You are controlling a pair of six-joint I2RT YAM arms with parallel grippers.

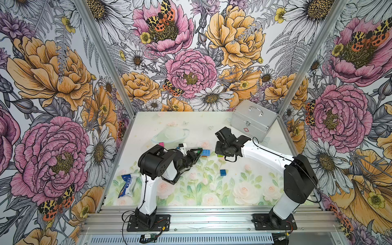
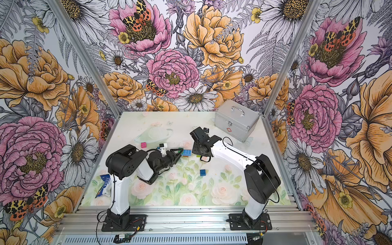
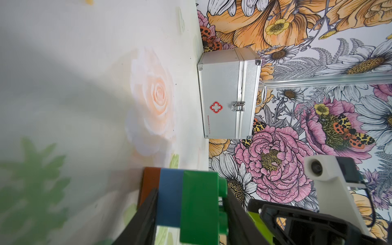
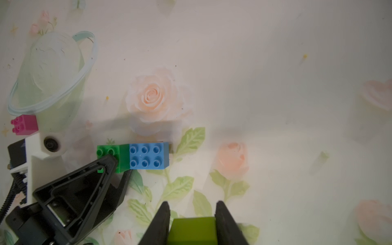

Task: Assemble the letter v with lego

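Observation:
My left gripper is shut on a green brick (image 3: pixel 200 204). A blue brick joins that green one on its right and extends past the fingers, with a brown brick (image 3: pixel 149 185) showing beyond the blue in the left wrist view. A lime-green brick (image 4: pixel 192 232) is held by my right gripper, which is shut on it, up and to the right of the joined bricks. Alone on the table lies a dark blue brick (image 1: pixel 223 172), nearer the front. At the left sits a pink brick (image 4: pixel 25 124), beside the left arm.
A silver case (image 1: pixel 254 118) stands at the back right. A blue and white packet (image 1: pixel 127 185) lies at the front left. Table space between the case and the front edge is mostly clear.

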